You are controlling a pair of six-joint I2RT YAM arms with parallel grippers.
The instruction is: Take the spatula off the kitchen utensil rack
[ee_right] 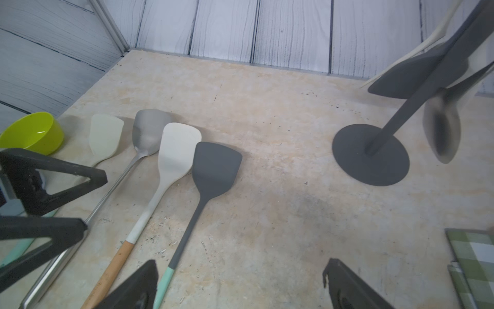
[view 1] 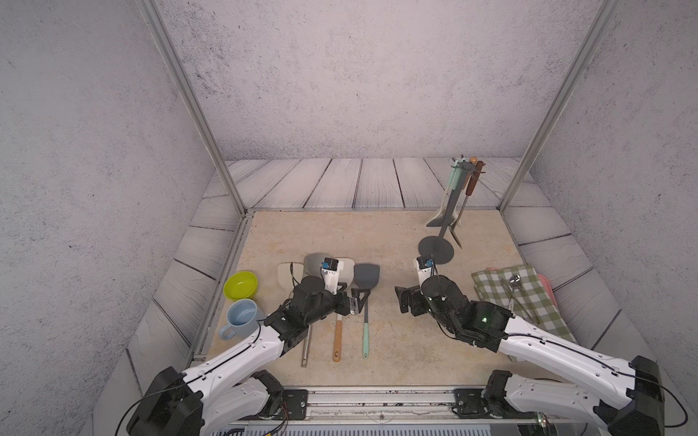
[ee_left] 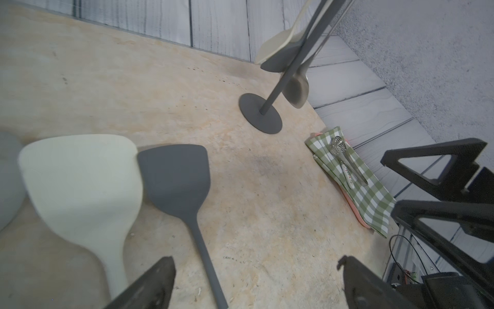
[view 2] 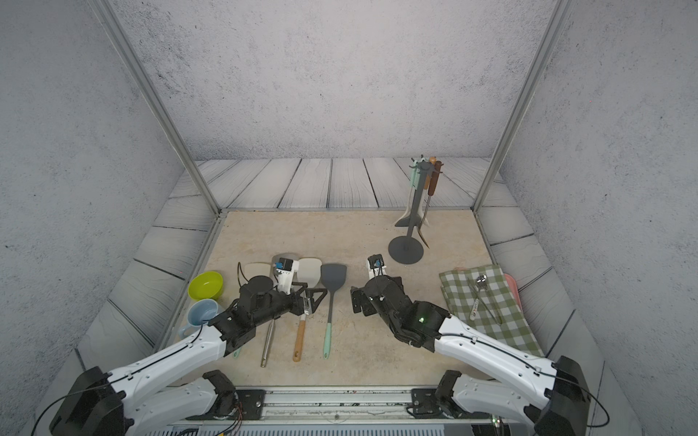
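At the back right stands the grey utensil rack (view 1: 436, 249), a round base and post with several utensils hung near its top. Among them are a spatula with a mint handle (view 1: 455, 176) and a brown-handled utensil (view 1: 475, 178). A dark grey blade (ee_right: 406, 77) and a metal ladle-like head (ee_right: 443, 123) hang beside the post in the right wrist view. My right gripper (view 1: 404, 299) is open over bare table, in front of the rack and apart from it. Open too, my left gripper (view 1: 357, 299) hovers above the utensils lying on the table. Neither has anything between its fingers.
Several spatulas lie side by side left of centre, among them a dark grey one (ee_right: 216, 167), a wood-handled cream one (ee_right: 177, 152) and a metal one (ee_right: 149, 131). A green bowl (view 1: 240, 285) and blue mug (view 1: 243, 315) stand far left; a checked cloth (view 1: 534, 309) lies right.
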